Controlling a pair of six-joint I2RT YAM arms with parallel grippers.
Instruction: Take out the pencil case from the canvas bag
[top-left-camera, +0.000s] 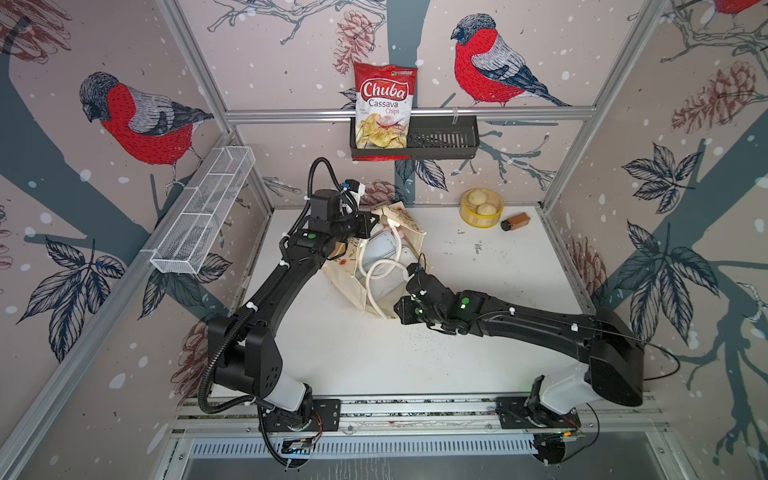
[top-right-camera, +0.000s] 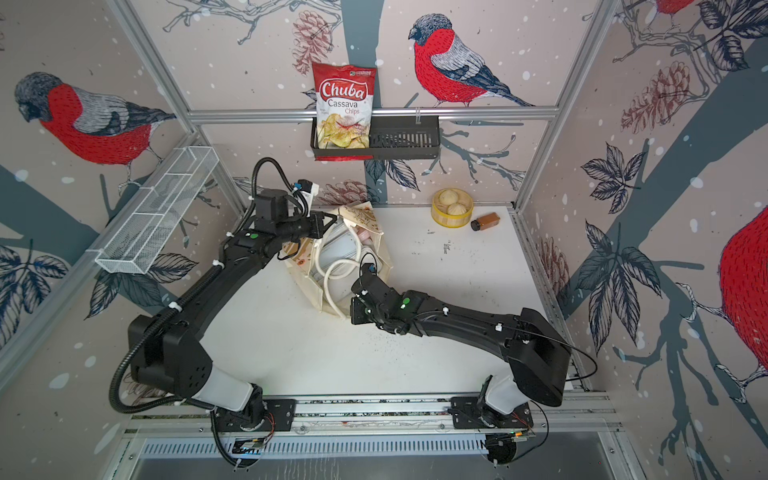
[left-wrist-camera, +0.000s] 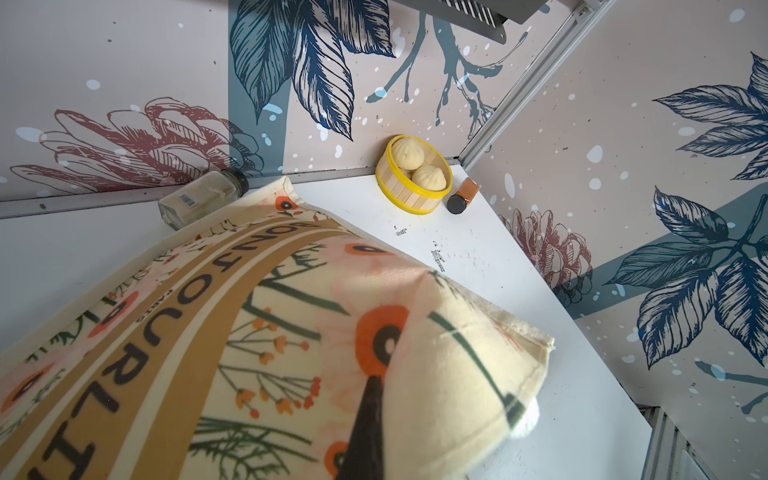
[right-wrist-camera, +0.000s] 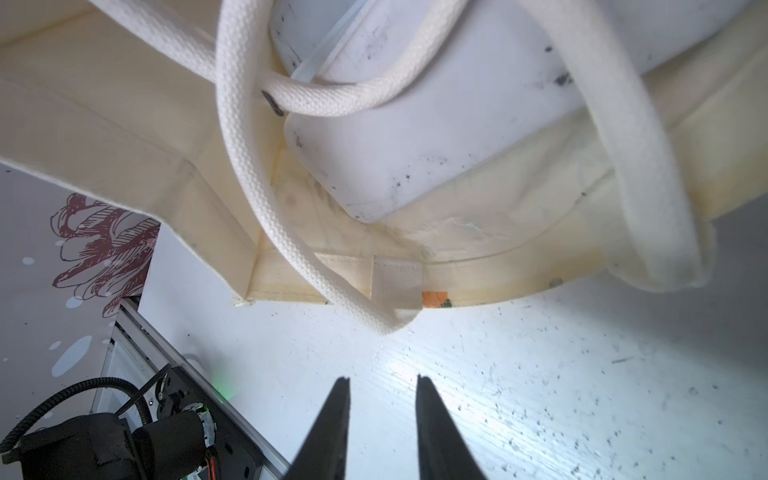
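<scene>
The canvas bag (top-left-camera: 344, 280) lies in the middle of the table, with white rope handles (right-wrist-camera: 248, 160) over its opening and pale flat items (right-wrist-camera: 440, 144) inside; I cannot tell which is the pencil case. My left gripper (top-left-camera: 369, 225) is shut at the bag's back edge; in the left wrist view its dark fingertips (left-wrist-camera: 364, 424) press against the printed fabric, and whether cloth is between them is unclear. My right gripper is open partway beside the bag's front edge, with nothing between its fingers, the bare table showing beneath.
A steamer with buns (top-left-camera: 480, 206) and a small brown bottle (top-left-camera: 516, 221) stand back right; a glass jar (left-wrist-camera: 196, 200) is behind the bag. A wire basket (top-left-camera: 200, 208) hangs left, a grey shelf with chips (top-left-camera: 440, 140) at the back. The table front is clear.
</scene>
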